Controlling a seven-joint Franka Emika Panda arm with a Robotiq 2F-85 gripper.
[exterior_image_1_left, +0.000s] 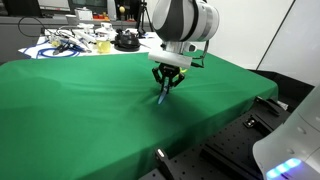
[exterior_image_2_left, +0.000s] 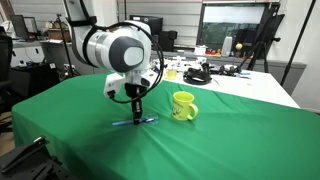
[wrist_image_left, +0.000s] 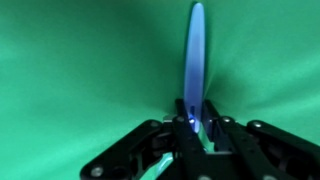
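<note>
A slim blue stick-like object (wrist_image_left: 195, 50) with a rounded end lies on the green cloth (exterior_image_1_left: 75, 110). My gripper is low over the cloth, its dark fingertips on either side of this object near its middle. They stand close to its sides; whether both touch it is unclear. In exterior view 2 the blue object (exterior_image_2_left: 147, 120) lies flat below my gripper (exterior_image_2_left: 137, 124). Exterior view 1 shows part of the blue object (exterior_image_1_left: 161, 98) in front of my gripper (exterior_image_1_left: 164, 88).
A yellow mug (exterior_image_2_left: 184, 106) stands on the cloth beside the arm. Cables and equipment (exterior_image_1_left: 62, 42) lie on the table's far side. Much of the green surface around the gripper is clear.
</note>
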